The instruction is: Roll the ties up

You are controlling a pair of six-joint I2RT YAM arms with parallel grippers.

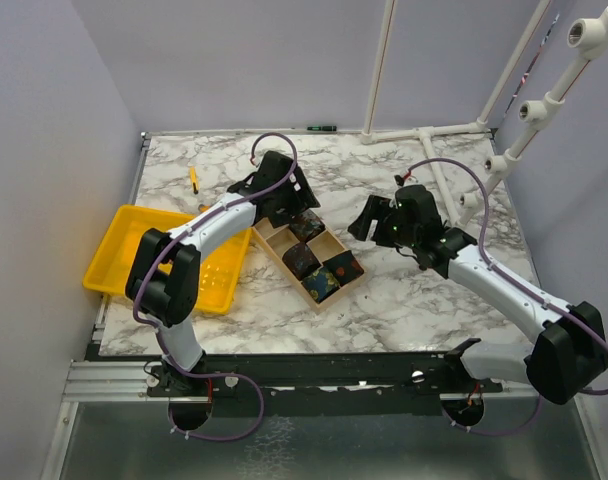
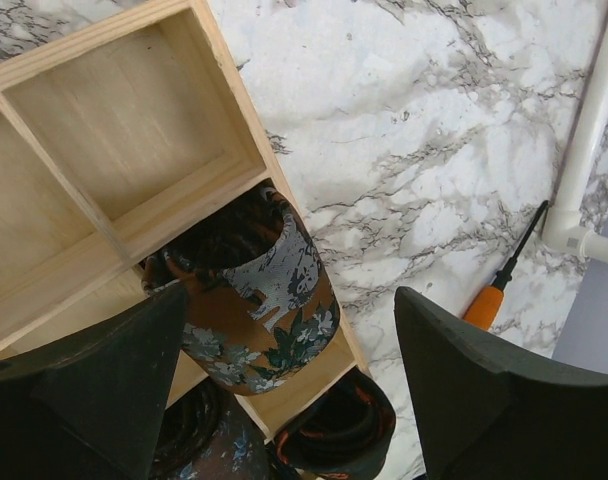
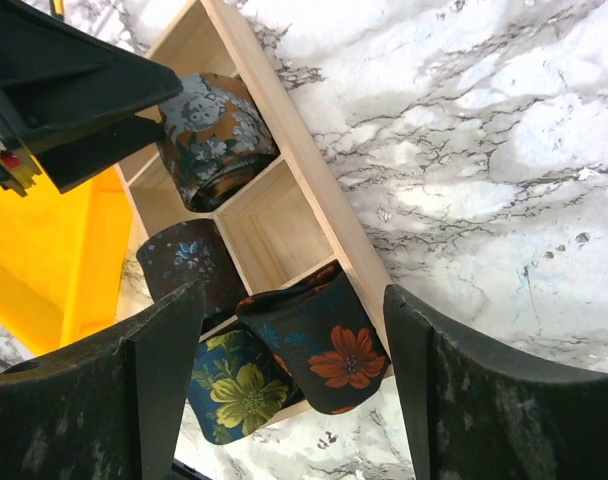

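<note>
The wooden divided box [image 1: 273, 247] holds several rolled, patterned ties. A brown-grey floral roll [image 2: 259, 310] sits in an upper compartment, with my left gripper [image 1: 300, 200] open above it. A dark blue-flowered roll [image 3: 184, 262], a yellow-flowered roll [image 3: 239, 390] and an orange-flowered roll [image 3: 329, 350] fill lower compartments. My right gripper [image 1: 367, 220] hangs open to the right of the box, nothing visible between its fingers.
A yellow tray [image 1: 118, 258] lies left of the box. An orange screwdriver [image 2: 484, 308] and white pipe framework [image 1: 439, 178] are to the right. Bare marble surrounds the box.
</note>
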